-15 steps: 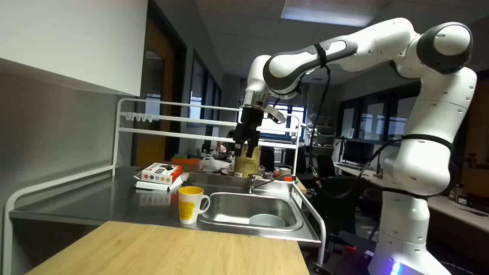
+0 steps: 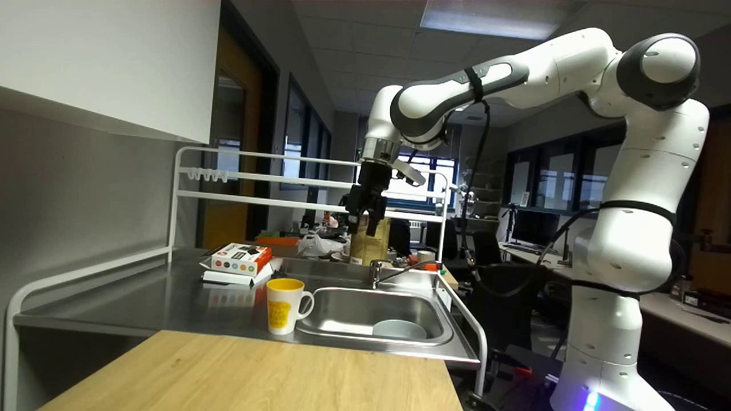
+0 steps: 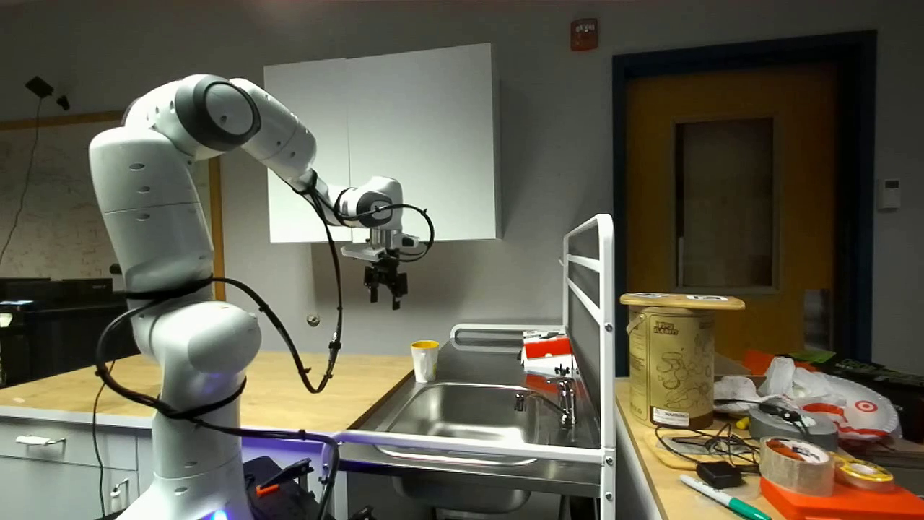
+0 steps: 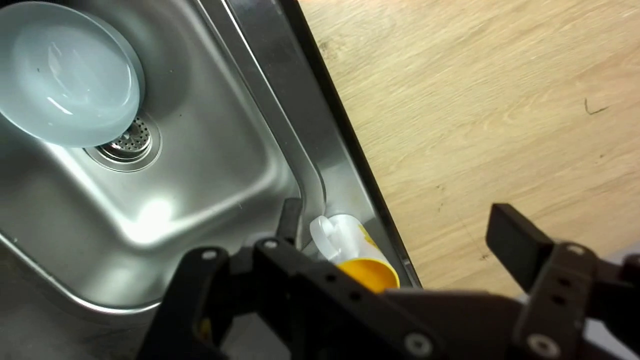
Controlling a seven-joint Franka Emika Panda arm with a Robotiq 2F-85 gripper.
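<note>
High above the counter and sink hangs my gripper (image 3: pixel 385 299), open, its two fingers apart with nothing held. A white mug with a yellow inside and yellow print (image 2: pixel 282 308) stands upright on the metal counter, just beside the sink and close to the wooden top. In the wrist view the mug (image 4: pixel 360 243) shows far below the gripper, partly covered by its black body; its handle points toward the sink. A pale glass bowl (image 4: pixel 69 78) sits in the sink (image 4: pixel 222 141), partly over the drain.
An opened white-and-red box (image 2: pixel 240 260) lies on the metal counter behind the mug. The faucet (image 3: pixel 564 403) rises at the sink's back edge, near the white rail frame (image 3: pixel 608 347). Bare wooden countertop (image 2: pixel 274 373) gives free room. A white cabinet (image 3: pixel 416 147) hangs on the wall.
The arm has shifted very slightly to the left in exterior view 1, and the gripper sits a touch lower. Mug, bowl and box are unmoved.
</note>
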